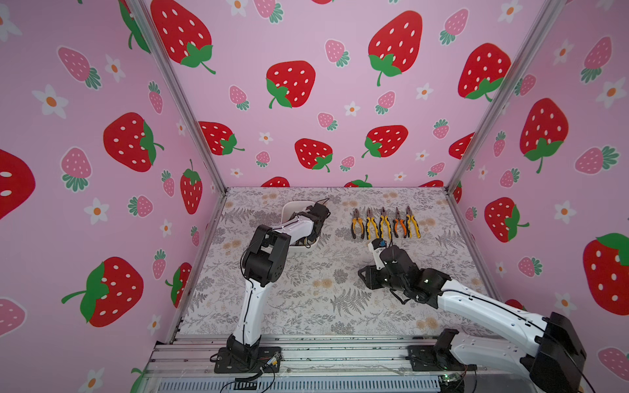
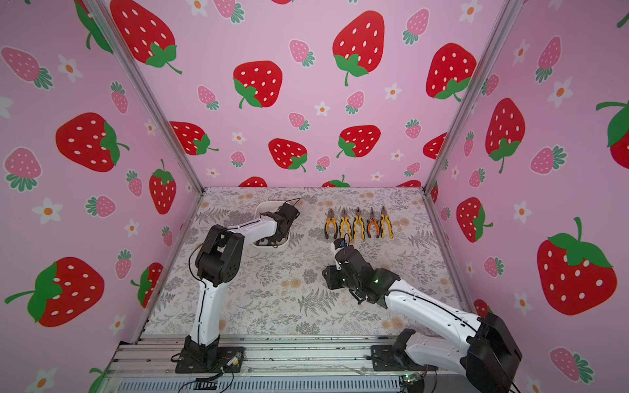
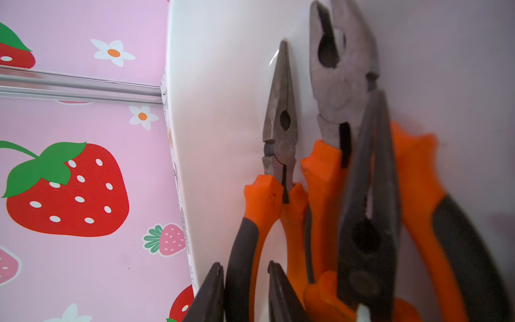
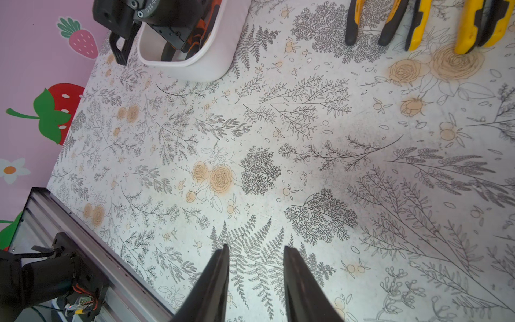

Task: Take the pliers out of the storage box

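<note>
Inside the white storage box (image 3: pixel 209 134) in the left wrist view lie several orange-and-black pliers. Slim long-nose pliers (image 3: pixel 279 123) rest along its wall; beside them are thick-jawed pliers (image 3: pixel 340 80), partly covered by dark long-nose pliers (image 3: pixel 370 214). My left gripper is part open over the box, with one black-and-orange handle of the slim pliers showing between its fingers; whether they touch it cannot be told. Seen from above, the left arm hides much of the box. My right gripper stands open over bare table, nothing between its fingers.
A neat row of pliers (image 1: pixel 384 224) with yellow or orange handles lies on the table, right of the box. The patterned tabletop (image 4: pixel 257 177) is clear between the box and my right gripper.
</note>
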